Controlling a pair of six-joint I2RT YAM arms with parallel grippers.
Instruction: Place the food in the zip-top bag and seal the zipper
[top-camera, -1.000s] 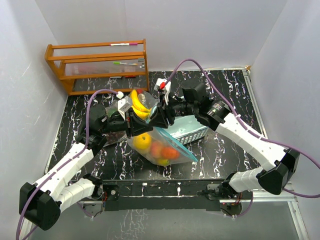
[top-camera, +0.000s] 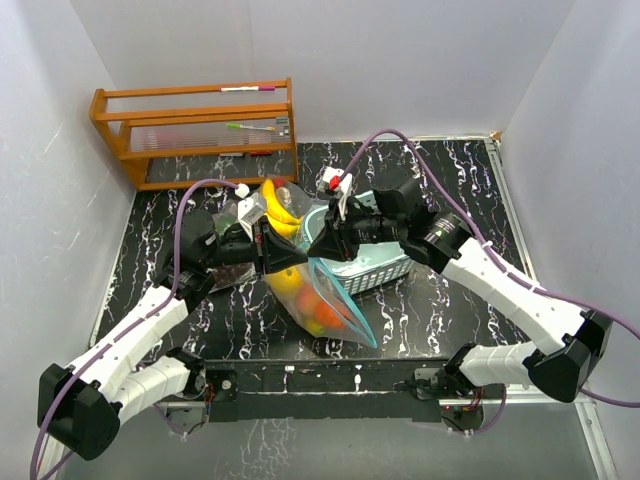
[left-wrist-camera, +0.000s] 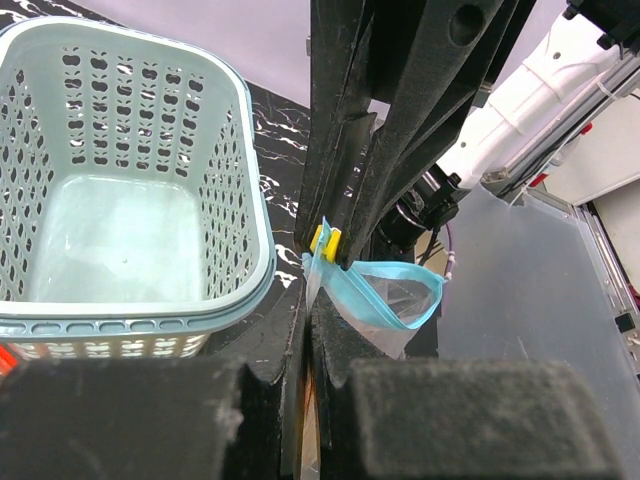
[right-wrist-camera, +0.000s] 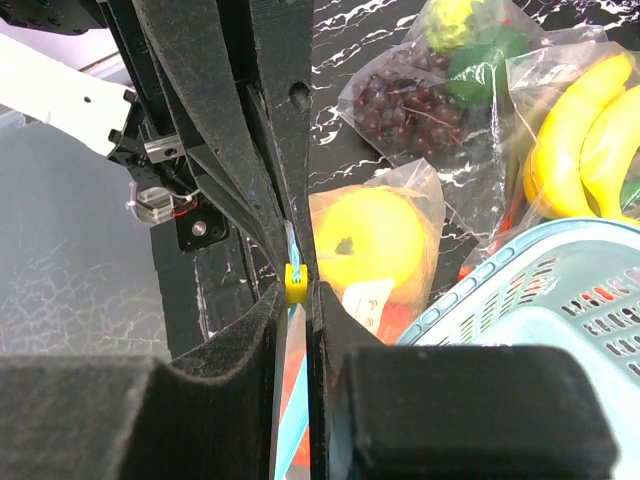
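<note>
A zip top bag (top-camera: 337, 305) with orange and yellow fruit hangs between the grippers at mid table. Its blue top edge and yellow slider (right-wrist-camera: 296, 284) are at my right gripper (top-camera: 326, 243), which is shut on the slider. My left gripper (top-camera: 287, 256) is shut at the bag's top edge just beside it; whether film lies between its fingers is hard to tell. Bags with bananas (right-wrist-camera: 570, 140), grapes (right-wrist-camera: 400, 110) and green food lie behind.
A pale mint basket (left-wrist-camera: 120, 240) stands behind my right gripper. A wooden rack (top-camera: 190, 113) is at the back left. The table's front edge is just below the bag.
My right gripper has moved a little right and toward the front along the bag's edge. The bag's loose blue end has swung leftward and down.
</note>
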